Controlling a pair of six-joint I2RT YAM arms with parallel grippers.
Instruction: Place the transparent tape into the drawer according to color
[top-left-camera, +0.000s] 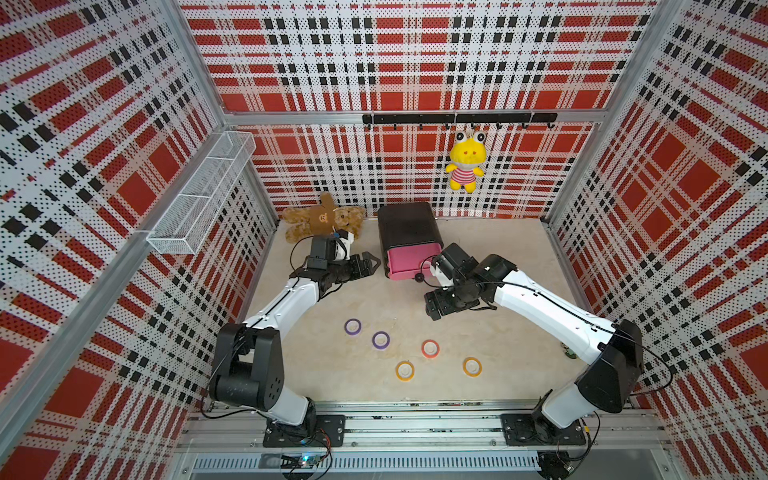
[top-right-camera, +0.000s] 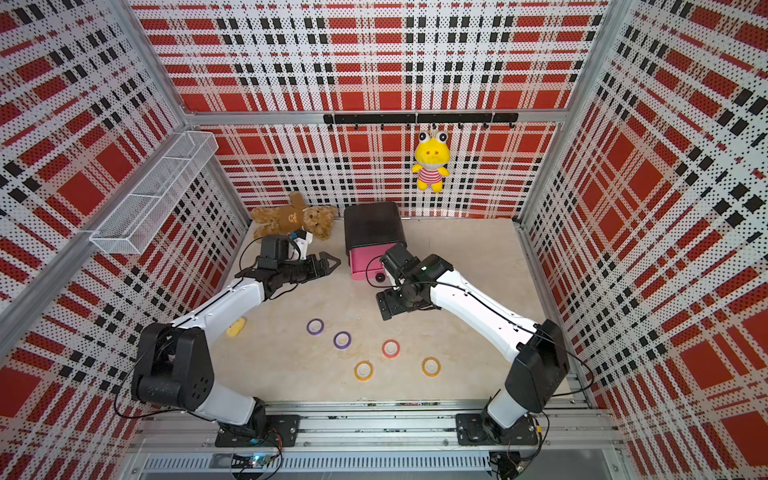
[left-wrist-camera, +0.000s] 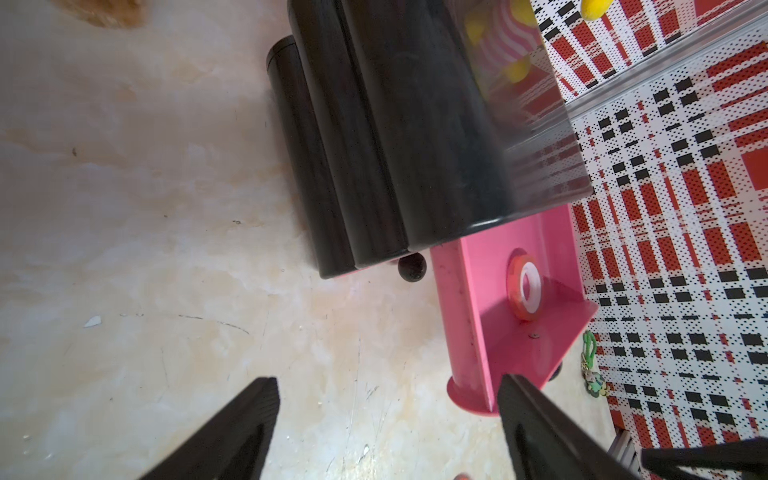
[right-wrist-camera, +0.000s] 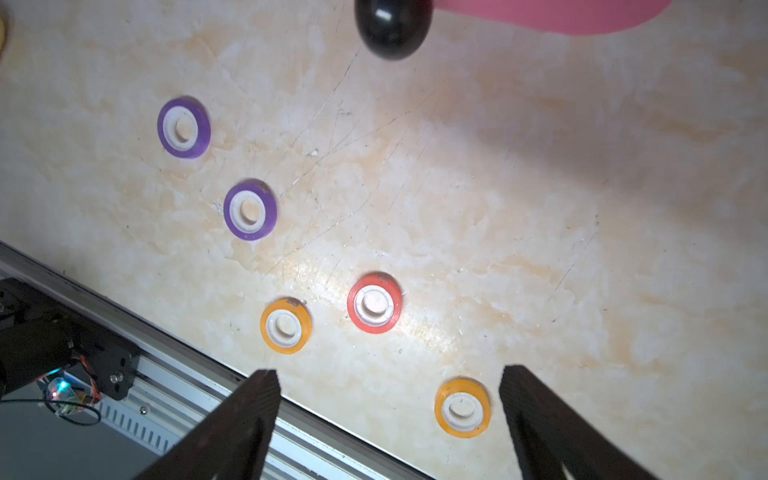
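The black cabinet (top-left-camera: 406, 222) has its pink drawer (left-wrist-camera: 499, 352) pulled out, and a red tape roll (left-wrist-camera: 514, 288) lies inside it. On the table are two purple tape rolls (right-wrist-camera: 250, 209), a red tape roll (right-wrist-camera: 374, 303) and two orange tape rolls (right-wrist-camera: 285, 325). My right gripper is open and empty above the table in front of the drawer, with the rolls lower in its view. Beside the cabinet's left side my left gripper (top-left-camera: 374, 264) stands open, nothing between its fingers.
A brown plush toy (top-left-camera: 324, 217) sits at the back left. The yellow plush (top-left-camera: 466, 162) hangs on the back wall. A yellow object (top-right-camera: 235, 327) lies beneath the left arm. Open table lies between the rolls and the cabinet.
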